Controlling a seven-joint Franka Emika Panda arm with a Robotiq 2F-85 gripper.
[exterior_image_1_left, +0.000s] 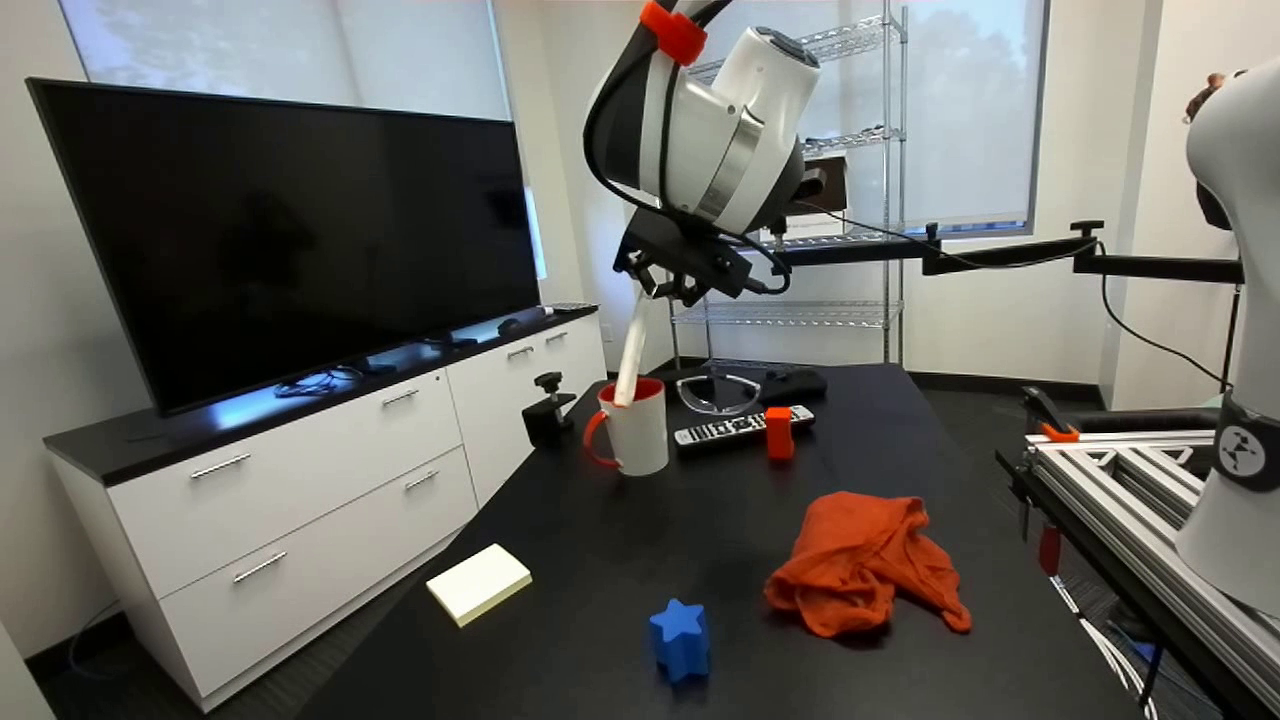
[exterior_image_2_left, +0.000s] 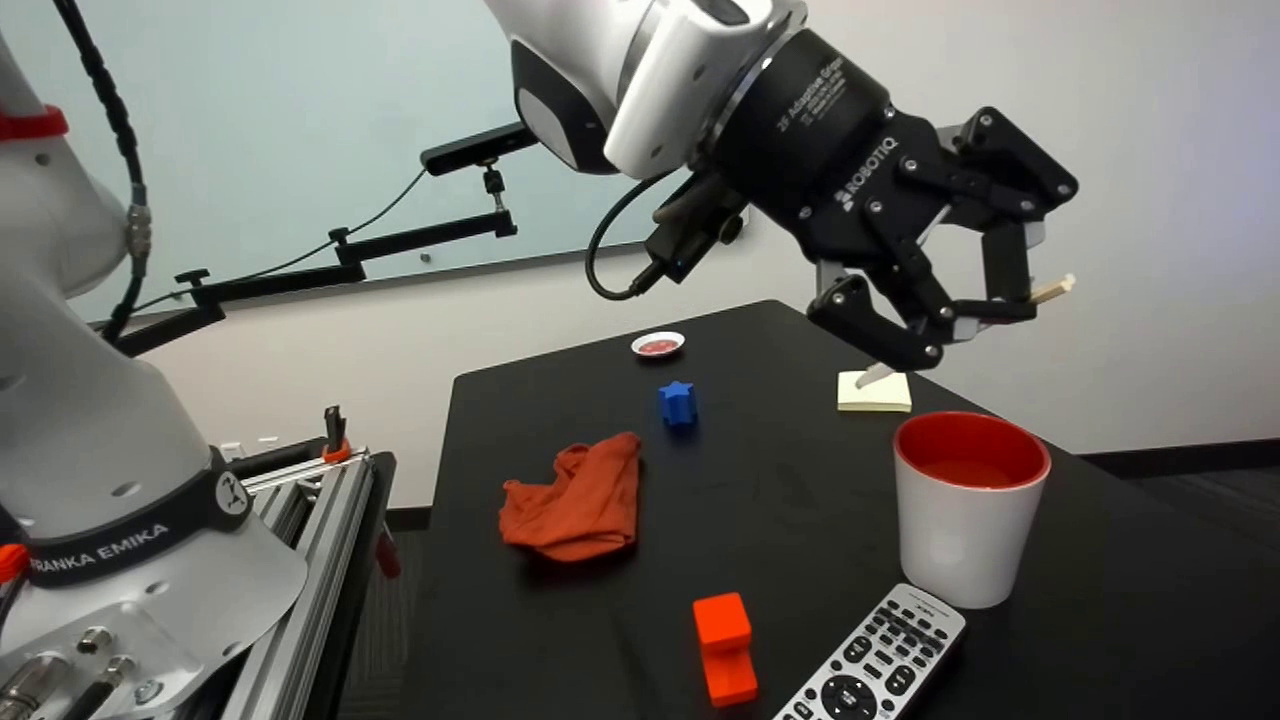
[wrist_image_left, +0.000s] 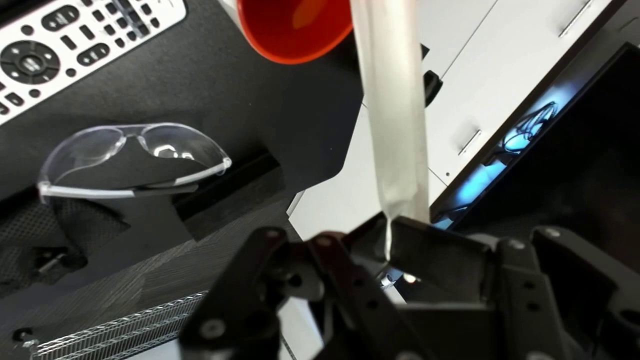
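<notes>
A long pale strip slants down from my gripper, which is shut on its upper end. In the wrist view the strip stretches away from the fingers, beside the red inside of a mug. The white mug stands upright on the dark table, its red handle showing in exterior view 1. My gripper is above the mug in exterior view 2. There, a pale tip of the strip shows beneath the fingers, outside the mug's opening; the fingers hide its middle.
Close by the mug lie a remote, clear glasses and an orange block. An orange cloth, a blue star block and a yellow notepad are spread farther off, with bare table between.
</notes>
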